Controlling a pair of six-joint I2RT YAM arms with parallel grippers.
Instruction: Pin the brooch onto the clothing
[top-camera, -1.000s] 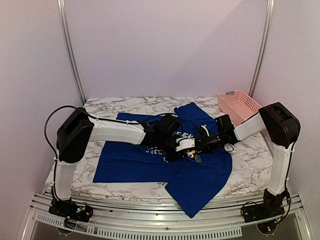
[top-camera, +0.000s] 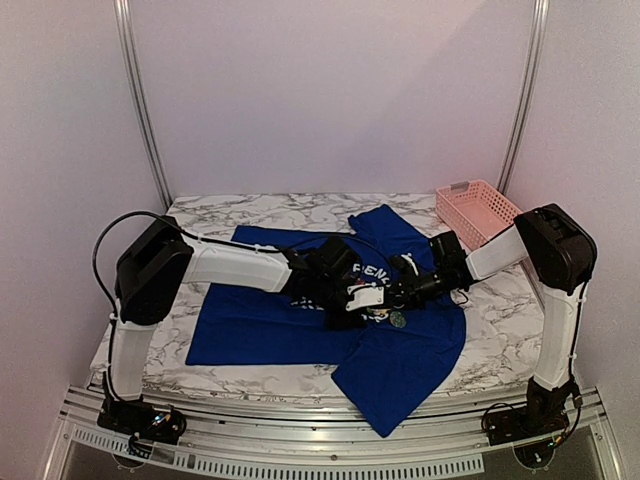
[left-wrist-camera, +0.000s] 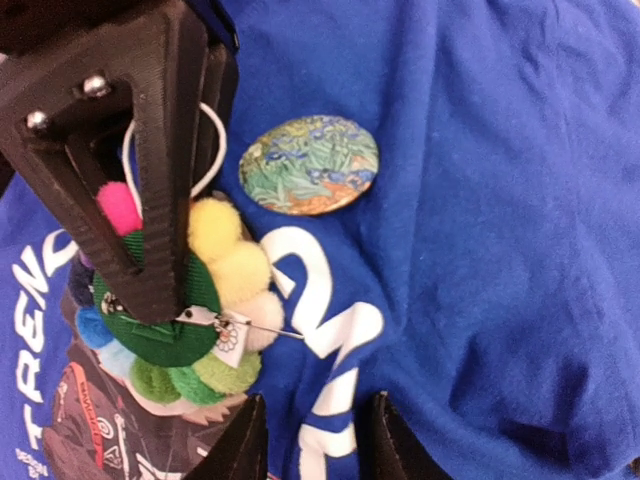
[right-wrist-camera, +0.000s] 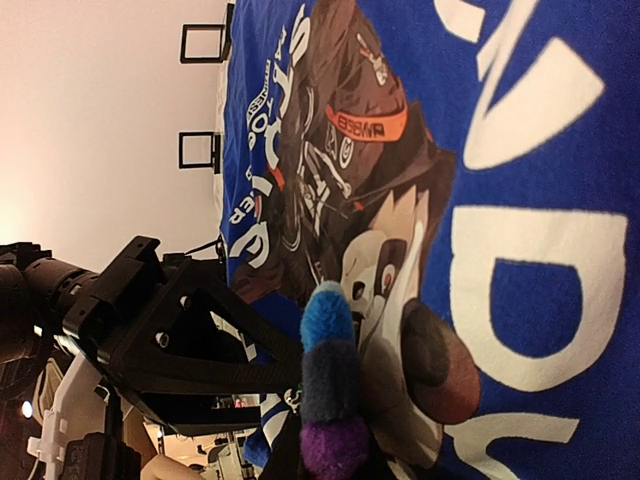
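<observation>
A blue garment (top-camera: 260, 340) with white lettering and a dark printed figure lies spread on the table. A pom-pom brooch with a green felt back and an open pin is held in my right gripper, shut on it just over the lettering; its coloured pom-poms (right-wrist-camera: 328, 360) show edge-on in the right wrist view. The left gripper is partly open below the brooch, its fingertips apart over the print with only fabric visible between them. An oval badge (left-wrist-camera: 308, 165) with painted flowers lies on the garment beside the brooch.
A pink basket (top-camera: 475, 205) stands at the back right. Bare marble table (top-camera: 200, 215) shows around the garment. Both arms meet at the middle, close together.
The left arm has shifted slightly near the brooch over the last second. The right arm and the garment look almost unchanged.
</observation>
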